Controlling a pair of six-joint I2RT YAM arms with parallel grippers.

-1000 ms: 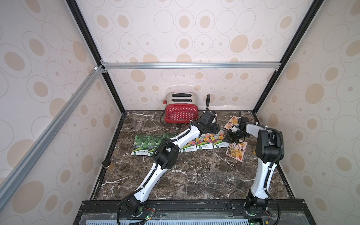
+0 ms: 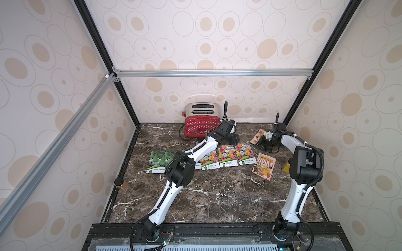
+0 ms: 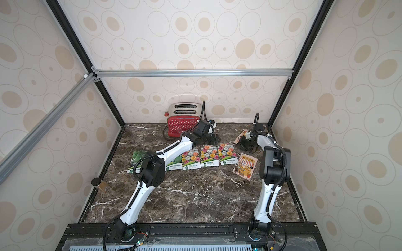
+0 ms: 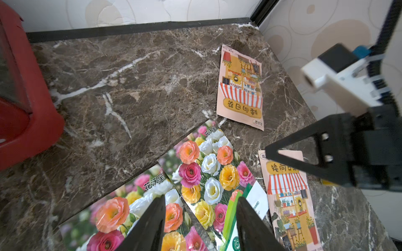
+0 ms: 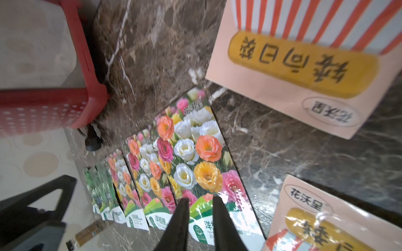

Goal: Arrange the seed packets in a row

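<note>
A row of seed packets crosses the table: green-leaf ones (image 2: 159, 161) at the left, partly hidden by my left arm, then several flower packets (image 2: 227, 155). Right of the row a pink striped-awning packet (image 2: 264, 166) lies slightly turned. Another pink packet (image 4: 241, 87) is farther back, its lettering upside down in the left wrist view. My left gripper is open above the flower packets, nothing between its fingers. My right gripper hovers near the pink packets, open by a narrow gap and empty; the rightmost flower packet (image 5: 196, 159) appears beyond its fingertips.
A red toaster (image 2: 202, 121) stands at the back, behind the row. A brown-and-black object (image 2: 121, 184) sits at the left edge, and something yellow (image 2: 286, 166) at the right, partly behind the right arm. The front of the table is clear.
My left gripper has shifted left and back, still above the flower packets. My right gripper has moved right and back, leaving the front pink packet uncovered. The packets look unmoved.
</note>
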